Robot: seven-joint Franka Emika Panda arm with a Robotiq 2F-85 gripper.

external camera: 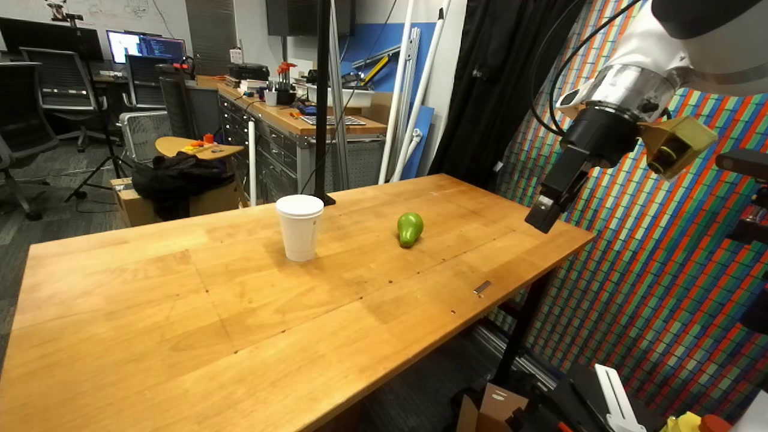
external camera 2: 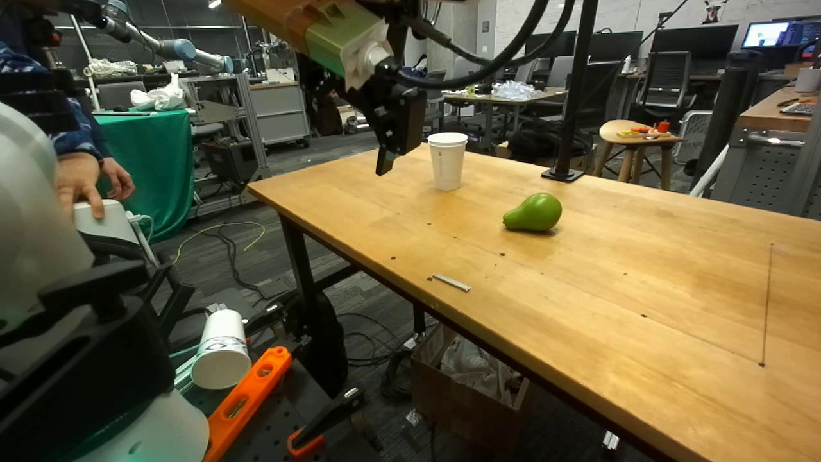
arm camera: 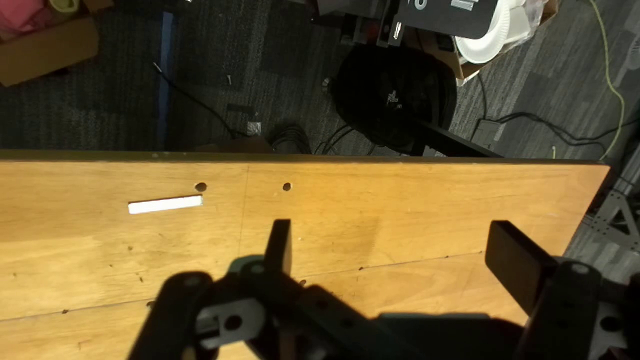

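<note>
A white paper cup point(external camera: 299, 229) with a lid stands upright on the wooden table, and a green pear-shaped fruit point(external camera: 410, 230) lies apart from it. Both show again in exterior view 2, the cup point(external camera 2: 447, 162) behind the fruit point(external camera 2: 534, 213). Neither appears in the wrist view. My gripper hangs above the table near its edge, its two fingers wide apart with only bare wood visible between them. From exterior view 1 the gripper point(external camera: 541, 216) is up at the right, clear of both objects.
A small flat metal strip point(arm camera: 165, 204) lies near the table's edge. A black upright post point(external camera 2: 570, 100) stands at the table's far side. Much of the tabletop point(external camera: 144, 309) is bare. Beyond the edge, a box point(external camera 2: 462, 385) sits on the floor.
</note>
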